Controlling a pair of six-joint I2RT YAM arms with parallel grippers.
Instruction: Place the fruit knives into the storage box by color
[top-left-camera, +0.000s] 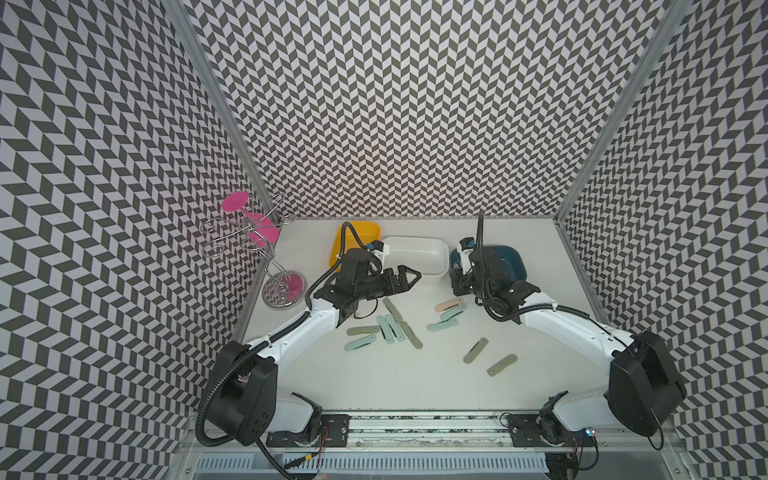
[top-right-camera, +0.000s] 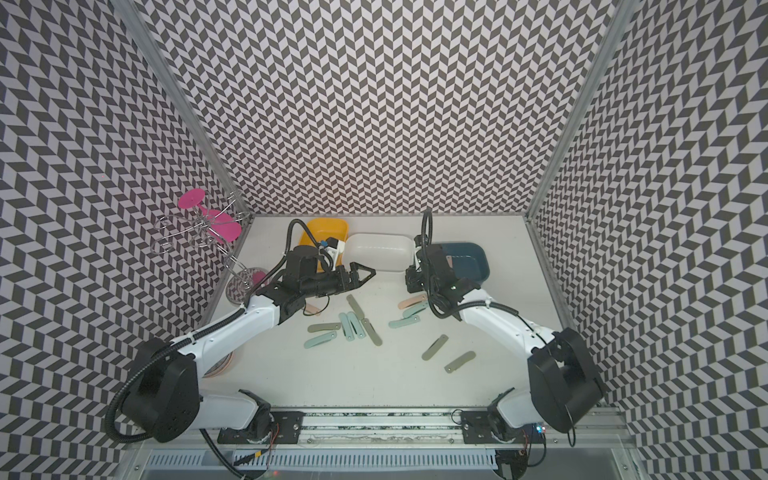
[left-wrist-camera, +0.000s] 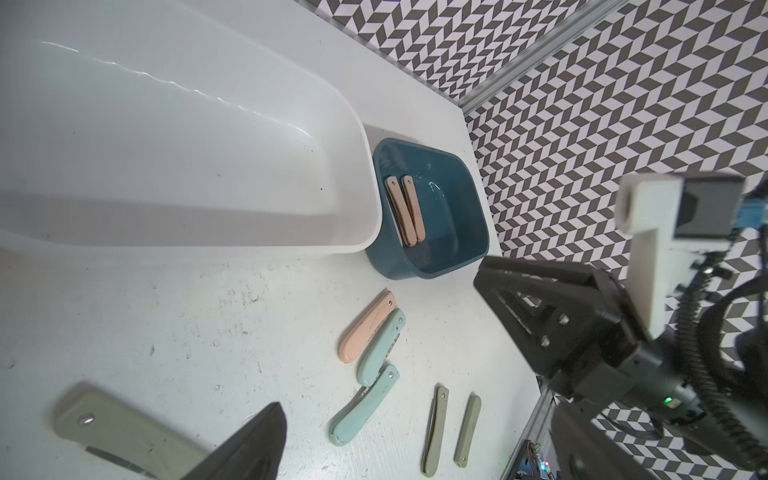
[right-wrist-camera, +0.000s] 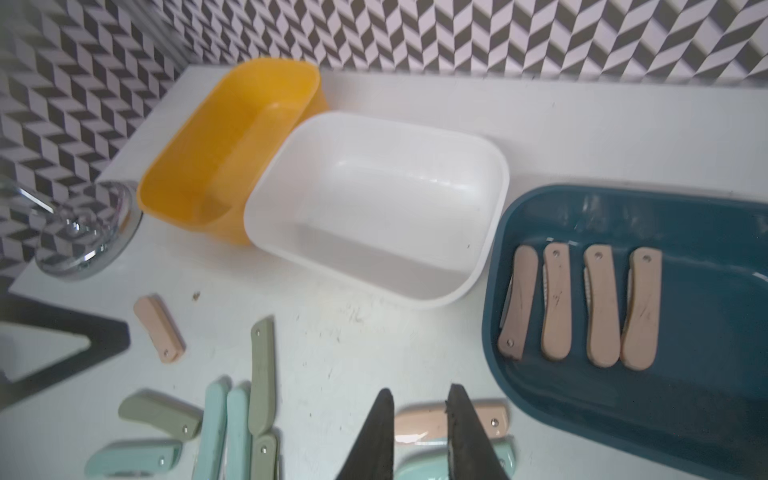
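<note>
Several peach knives (right-wrist-camera: 601, 304) lie side by side in the blue box (right-wrist-camera: 712, 336). One peach knife (right-wrist-camera: 424, 424) rests in front of it beside mint knives (left-wrist-camera: 360, 412); another peach knife (right-wrist-camera: 160, 328) lies further left among green (right-wrist-camera: 262, 376) and mint ones. The white box (right-wrist-camera: 376, 208) and yellow box (right-wrist-camera: 228, 144) are empty. My left gripper (top-left-camera: 406, 278) stands open above the table before the white box. My right gripper hangs at the blue box's front-left, above the loose peach knife; its fingers are apart, and whether they hold anything is not clear.
At the left edge stand a metal rack with pink discs (top-left-camera: 235, 200) and a round metal basket (top-left-camera: 276, 296). More green knives (top-left-camera: 501, 365) lie at the front right. The table's front middle and far right are clear.
</note>
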